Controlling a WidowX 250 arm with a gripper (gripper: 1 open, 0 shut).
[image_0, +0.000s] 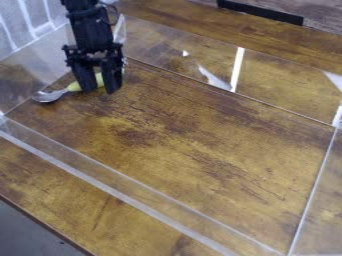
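Note:
My dark gripper (96, 76) reaches down from the top left, open, its fingertips just above or beside a spoon-like utensil. The utensil has a grey head (52, 95) and a yellow-green handle (76, 87), and lies on the wooden table at the back left, partly hidden behind the gripper. Whether the fingers touch the handle is unclear.
Clear plastic walls (160, 205) enclose the work area of the wooden table (201, 140). The middle and right of that area are bare. A dark slot (261, 16) shows at the back edge.

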